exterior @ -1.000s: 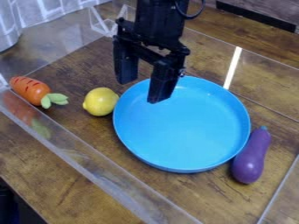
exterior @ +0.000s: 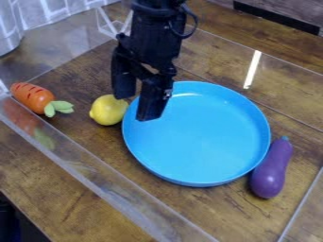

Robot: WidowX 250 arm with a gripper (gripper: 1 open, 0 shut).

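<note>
My black gripper (exterior: pixel 134 91) stands open above the left rim of the blue plate and just beside the yellow lemon (exterior: pixel 109 111), which sits on the wooden table left of the plate. The blue plate (exterior: pixel 195 144) is empty in the middle of the view. A purple eggplant (exterior: pixel 271 167) lies right of the plate, and an orange carrot (exterior: pixel 34 97) with green leaves lies at the far left.
A clear plastic edge (exterior: pixel 76 178) runs diagonally along the lower left. The wooden table (exterior: pixel 214 47) is clear at the back, behind the plate, and at the lower left.
My gripper has moved left and somewhat down, from over the plate's back part toward the lemon. The plate and vegetables look unchanged.
</note>
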